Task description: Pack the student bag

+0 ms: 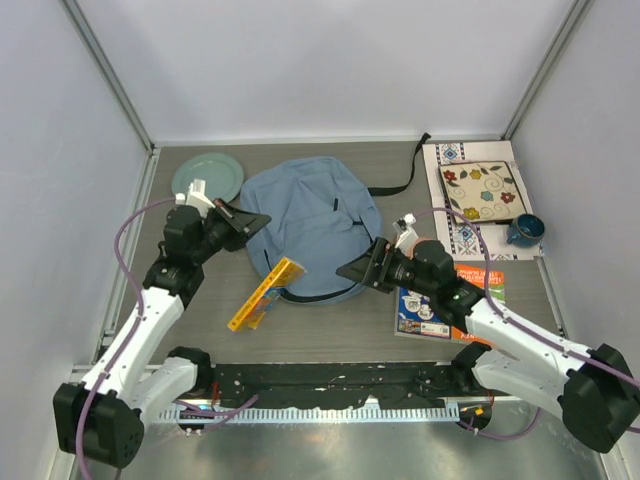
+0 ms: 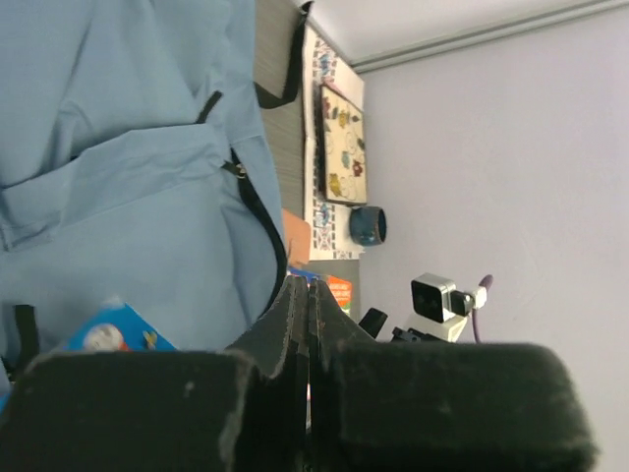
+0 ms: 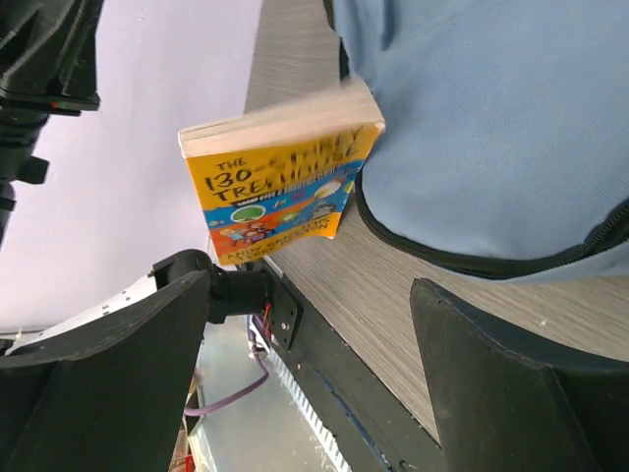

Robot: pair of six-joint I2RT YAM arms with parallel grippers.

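Observation:
A thick orange-and-blue paperback point(image 1: 264, 297) is tilted nearly edge-on in front of the blue bag point(image 1: 315, 215); neither gripper touches it. Its cover shows in the right wrist view as a treehouse book point(image 3: 280, 187), and only a blurred blue corner point(image 2: 120, 326) appears in the left wrist view. Whether its lower edge meets the table, I cannot tell. Above the book, my left gripper point(image 1: 262, 224) is shut, nothing between its fingers. My right gripper point(image 1: 357, 277) hangs open and empty over the bag's front right edge. The bag lies flat, its dark zip point(image 3: 531, 265) along the front.
Several flat books point(image 1: 450, 320) lie at right under my right arm. Behind them are a patterned mat point(image 1: 450, 240), a floral case point(image 1: 480, 192) and a blue mug point(image 1: 525, 230). A green plate point(image 1: 208, 176) sits back left. Front-centre table is bare.

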